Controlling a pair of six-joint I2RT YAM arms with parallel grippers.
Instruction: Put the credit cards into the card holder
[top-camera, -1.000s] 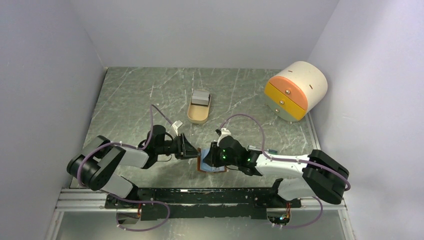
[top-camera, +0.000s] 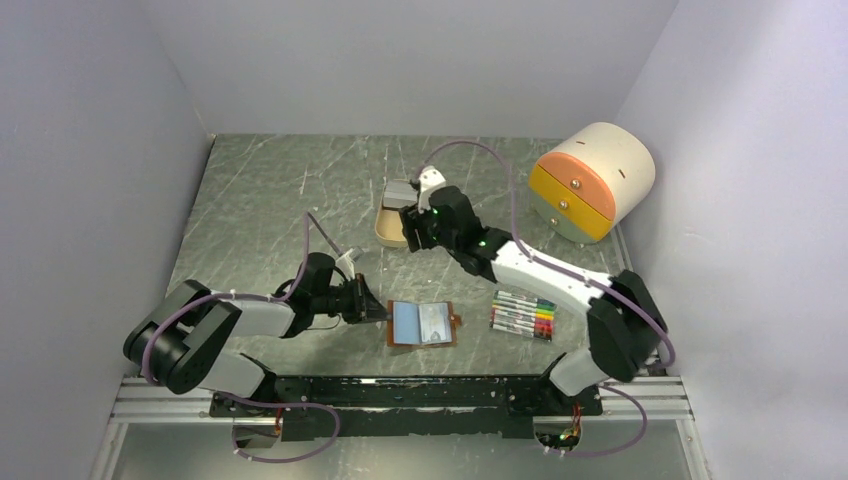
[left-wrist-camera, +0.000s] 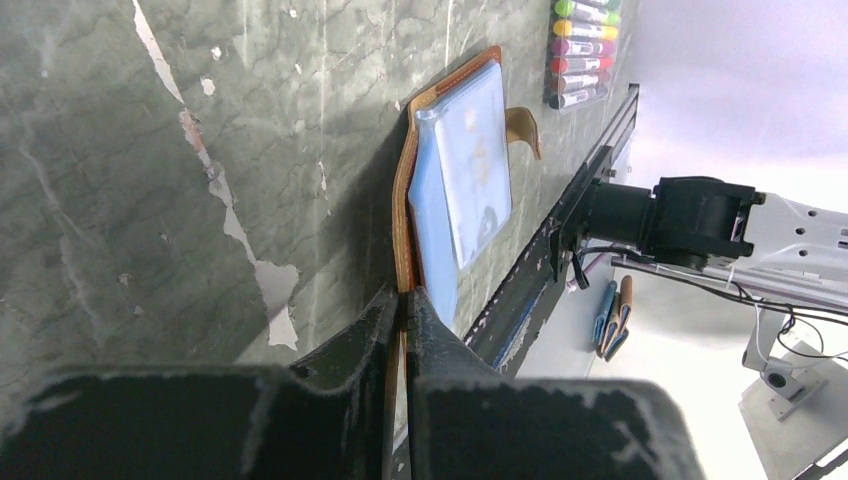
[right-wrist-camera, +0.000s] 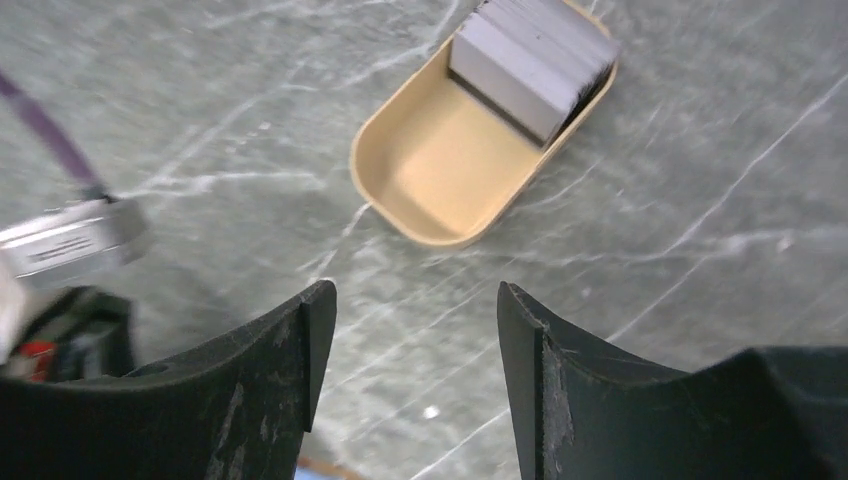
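The brown card holder (top-camera: 455, 333) lies open on the table, blue pages inside and a clear sleeve on its right part. Its left cover edge (left-wrist-camera: 404, 180) is tilted up, and my left gripper is shut on that brown edge. Grey cards (right-wrist-camera: 520, 70) stand stacked at the far end of a tan tray (right-wrist-camera: 450, 242); the near half of the tray is empty. My right gripper hangs in front of the tray, open, with nothing between its fingers. In the top view the right arm covers part of the tray.
A pack of coloured markers (top-camera: 523, 315) lies right of the holder. A rounded cabinet with orange and yellow drawers (top-camera: 575, 190) stands at the back right. The left and back left of the table are clear.
The right gripper has left the holder and moved back toward the tray, with its fingers apart. The left gripper stays by the holder's left edge, having shifted slightly left.
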